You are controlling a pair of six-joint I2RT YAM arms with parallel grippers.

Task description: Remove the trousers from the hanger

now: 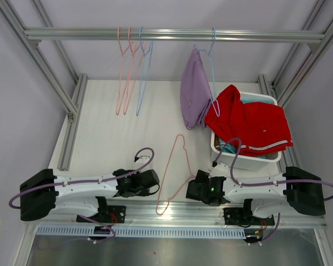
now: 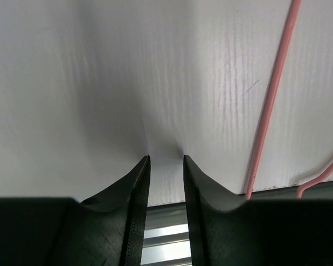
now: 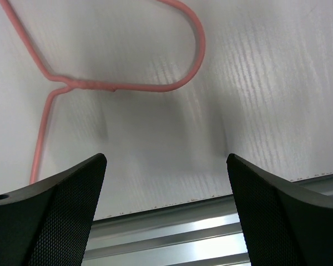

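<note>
Purple trousers [image 1: 195, 88] hang over a blue hanger [image 1: 212, 66] on the rail at the right. A loose pink hanger [image 1: 172, 149] lies flat on the white board between both grippers, also seen in the left wrist view [image 2: 269, 94] and right wrist view [image 3: 133, 87]. My left gripper is low over the bare board left of it, part open, with nothing between its narrowly spaced fingers. My right gripper stands open at the board's front edge beside the hanger's hook, empty.
A white bin [image 1: 247, 163] of red clothes [image 1: 261, 124] sits at the back right. Pink and blue empty hangers [image 1: 147, 61] hang from the rail [image 1: 89, 34] at the left. The board's left half is clear.
</note>
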